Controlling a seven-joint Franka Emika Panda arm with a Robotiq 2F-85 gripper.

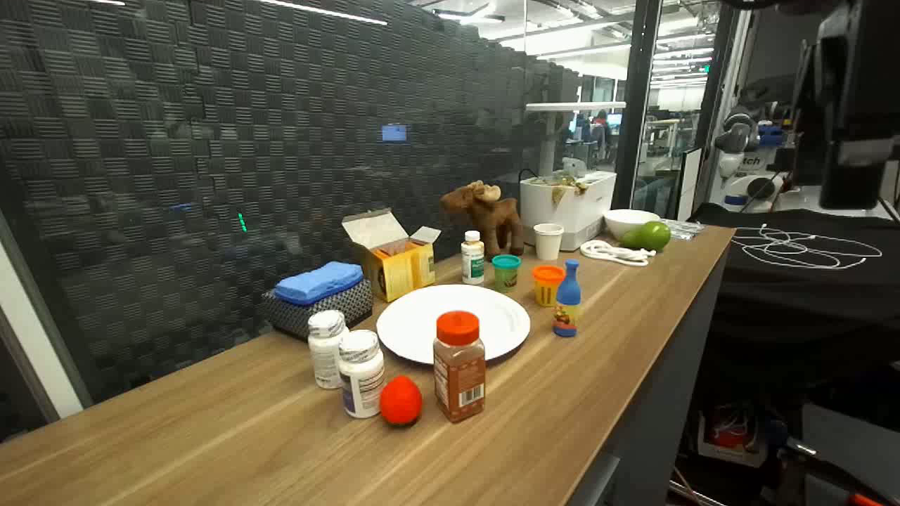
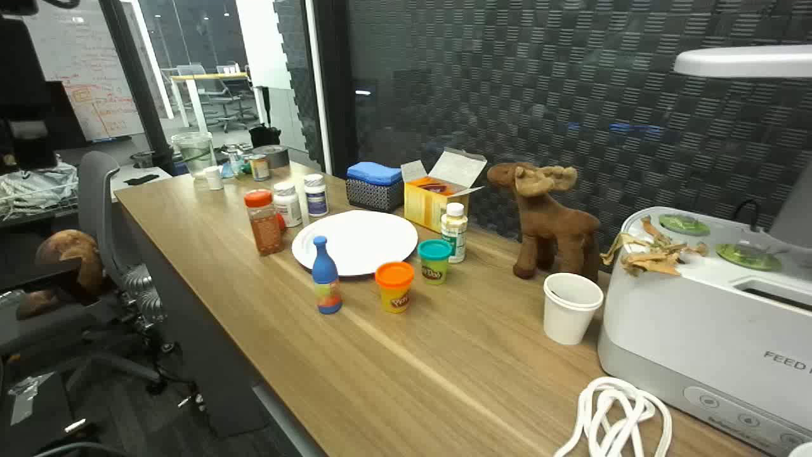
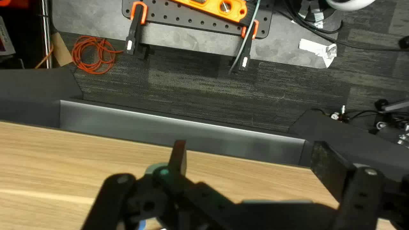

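Observation:
In the wrist view my gripper stands open above the table's front edge, its two dark fingers wide apart and nothing between them. Around the white plate [image 2: 361,242] on the table are a blue bottle [image 2: 325,275], an orange-lidded tub [image 2: 395,287], a teal-lidded tub [image 2: 434,262] and a red-capped spice jar [image 1: 460,367]. A red ball-like object [image 1: 401,400] lies beside two white pill bottles [image 1: 361,375]. Dark parts of the arm [image 1: 860,101] fill the top right of exterior view 1, well away from these objects.
Toward the wall are a yellow box [image 2: 432,199], a basket with blue cloth [image 2: 374,195], a green-labelled bottle [image 2: 454,233] and a plush moose [image 2: 552,221]. White cups [image 2: 571,308], a cord [image 2: 618,417] and a planter [image 2: 685,327] occupy one end. The front strip is mostly clear.

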